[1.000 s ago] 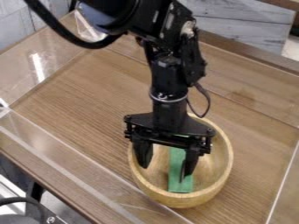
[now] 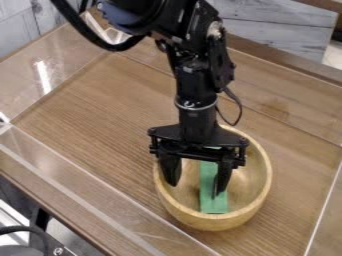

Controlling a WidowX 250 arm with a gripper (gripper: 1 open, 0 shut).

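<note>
A round, pale wooden bowl [image 2: 241, 215] sits at the lower centre right of the table, with a flat green block [image 2: 214, 197] lying inside it. My black gripper [image 2: 198, 172] hangs over the bowl, open, with one finger at the bowl's left side and the other to the right by the green block. The gripper body partly hides the back of the bowl and the upper end of the block.
The wooden table [image 2: 87, 130] is clear to the left and right of the bowl. A black cable runs at the lower left edge. A pale marbled wall stands at the back.
The gripper has shifted only slightly over the bowl. The bowl and green block sit in nearly the same place, with small shifts in view.
</note>
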